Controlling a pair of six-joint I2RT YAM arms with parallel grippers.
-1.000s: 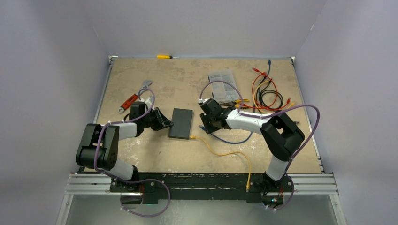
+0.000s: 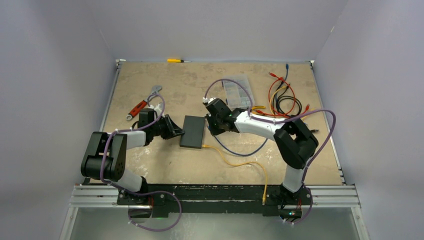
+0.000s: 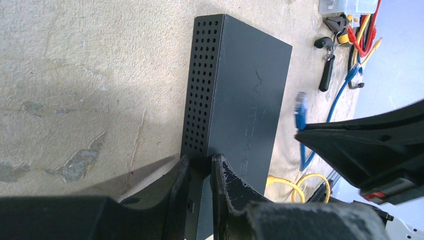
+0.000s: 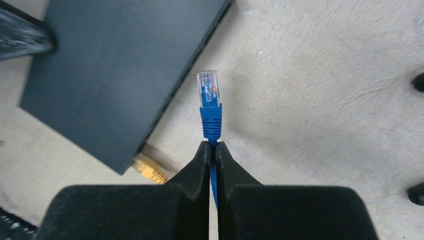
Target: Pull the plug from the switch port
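Note:
The dark switch lies on the table with a yellow plug in its right side. My left gripper is shut on the switch's perforated left edge, a finger on either side of it. In the right wrist view my right gripper is shut on the blue cable just behind its blue plug. That plug is free at its clear end, pointing ahead of the fingertips, apart from the switch and above the table. Behind it the blue cable loops to the right.
A yellow cable runs from the switch to the front edge. Red, black and blue cables lie coiled at the back right, near a clear box. A red-handled wrench lies behind the left arm.
My right gripper has moved left toward the switch with the blue plug in it. The left arm has stayed still.

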